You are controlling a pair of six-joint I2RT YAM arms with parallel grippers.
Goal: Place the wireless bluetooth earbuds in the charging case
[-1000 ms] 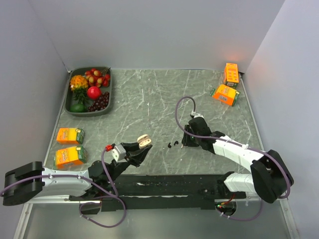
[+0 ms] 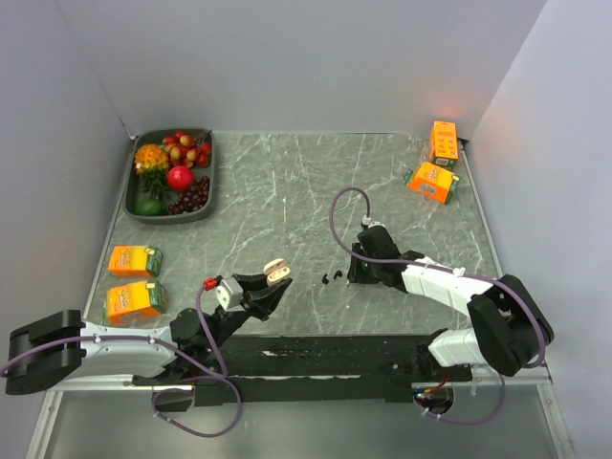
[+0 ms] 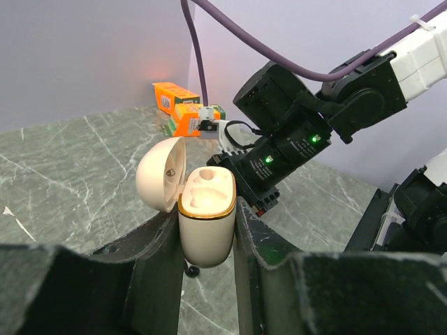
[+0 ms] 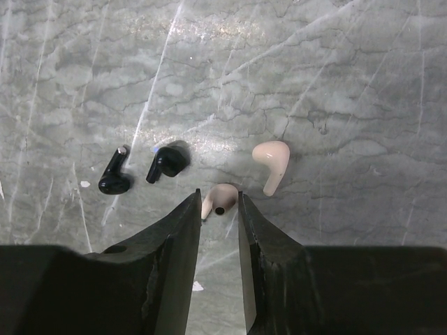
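Note:
My left gripper [image 2: 275, 287] grips the cream charging case [image 3: 206, 227], held up with its lid standing open and empty hollows showing. My right gripper [image 2: 354, 272] is low over the table; in the right wrist view its fingertips straddle a cream earbud [image 4: 223, 199], part open, and whether they press on it is unclear. A second cream earbud [image 4: 274, 157] lies just to the right, and two black earbuds [image 4: 170, 162] lie to the left.
A fruit basket [image 2: 127, 201] is at the back left. Orange boxes [image 2: 134, 261] stand at the left and back right [image 2: 432, 182]. The middle of the marble table [image 2: 287, 182] is mostly clear.
The right arm's body and cable have shifted slightly left; its gripper stays low by the earbuds. The left gripper with the case has not visibly moved.

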